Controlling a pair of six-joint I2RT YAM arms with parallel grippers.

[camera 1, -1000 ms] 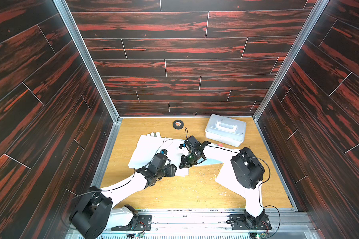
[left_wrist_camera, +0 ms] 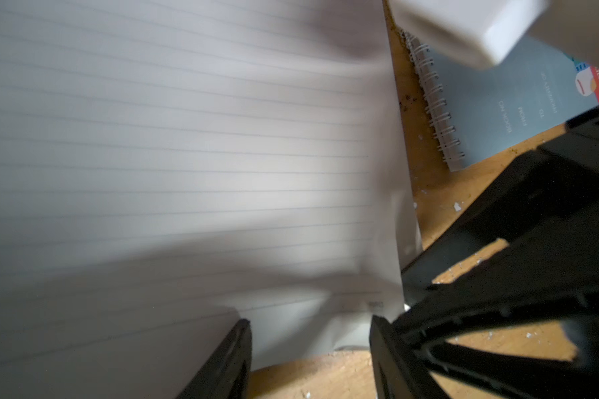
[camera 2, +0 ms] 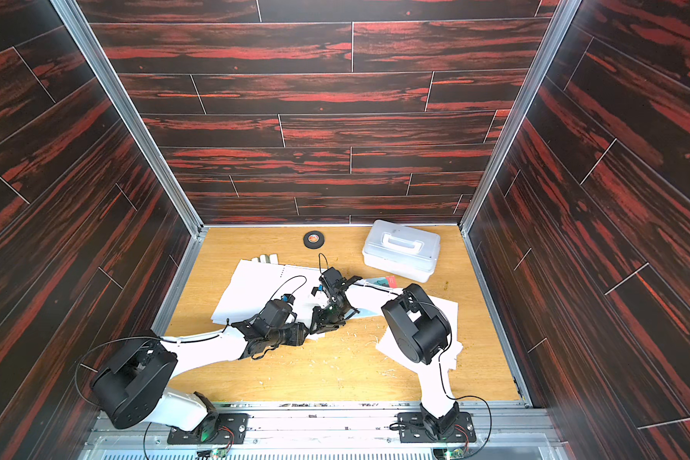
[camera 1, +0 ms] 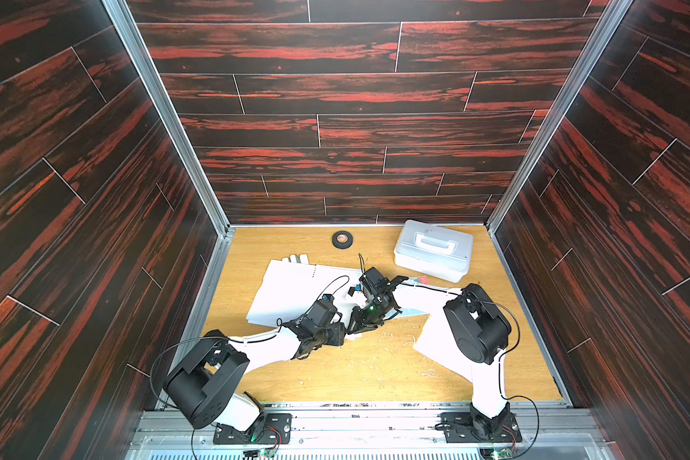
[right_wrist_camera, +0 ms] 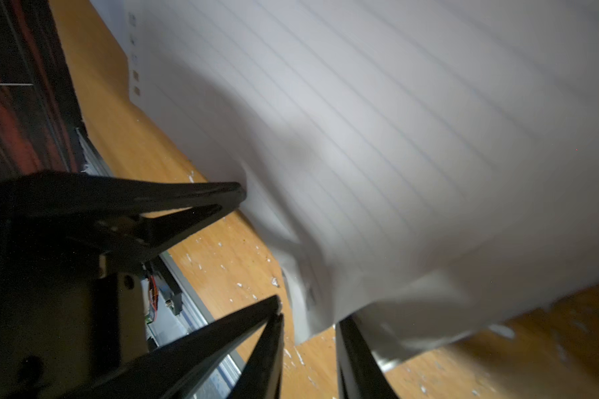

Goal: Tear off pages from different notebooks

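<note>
An open white notebook (camera 1: 283,295) lies on the left half of the table. In the left wrist view a lined page (left_wrist_camera: 179,179) fills most of the picture, its corner bent near the fingers. My left gripper stands open at the page's near edge, its fingertips well apart. My right gripper is also open, close beside the left one; the bent page corner (right_wrist_camera: 306,312) shows just beyond its fingertips. Square holes run along one page edge in the right wrist view. A blue spiral notebook (left_wrist_camera: 505,99) lies to the right, partly hidden under the right arm.
Loose white sheets (camera 1: 441,345) lie beneath the right arm. A clear lidded box (camera 1: 433,249) stands at the back right, and a black tape roll (camera 1: 342,240) at the back. Paper scraps dot the open front table.
My left gripper has moved to the right and slightly toward the front edge. The right gripper has also come slightly right and nearer the front. The two now stand closer to one another.
</note>
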